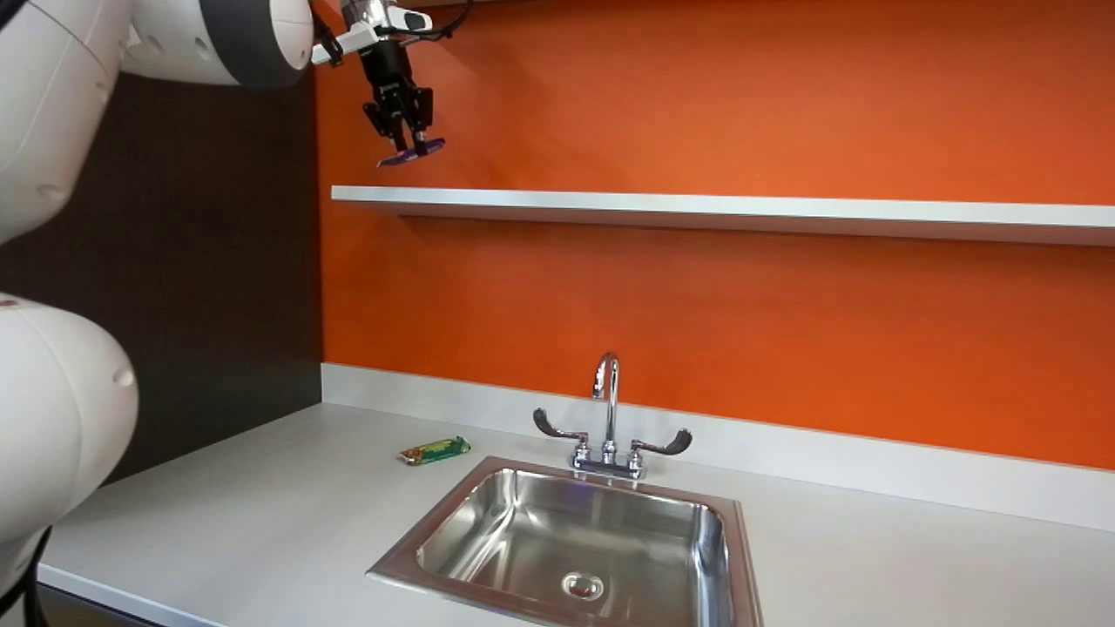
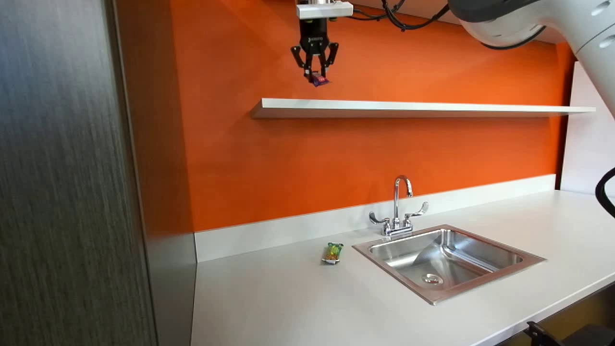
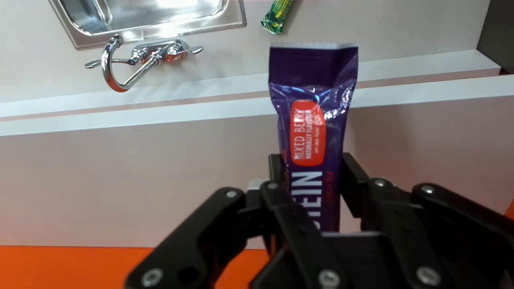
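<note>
A purple protein bar (image 3: 308, 130) with a red "mixed berry" label is pinched between the two black fingers of my gripper, its far end sticking out past them. In exterior view 1 my gripper (image 1: 409, 148) holds the bar (image 1: 392, 161) in the air, a little higher than the white wall shelf (image 1: 732, 205) near its left end. Exterior view 2 also shows the gripper (image 2: 315, 75) with the bar (image 2: 320, 80) above the shelf (image 2: 403, 108). A gap shows between bar and shelf in both exterior views.
A green wrapped bar (image 1: 435, 450) lies on the counter (image 1: 261, 502), left of the steel sink (image 1: 744, 564). Behind the sink stands a chrome faucet (image 1: 609, 413). A dark panel (image 1: 230, 251) closes off the left side. The shelf top looks clear where it shows.
</note>
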